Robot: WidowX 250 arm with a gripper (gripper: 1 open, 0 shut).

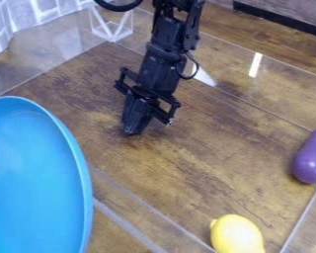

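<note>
The black gripper [138,115] hangs low over the wooden board [188,168] near the upper middle, its fingers drawn together, with nothing visible between them. It stands to the right of and behind the blue bowl [29,168], apart from it.
A purple eggplant [310,155] lies at the right edge, and a yellow lemon [236,234] lies at the bottom right. The middle of the board is clear. A clear plastic rim runs along the board's edges.
</note>
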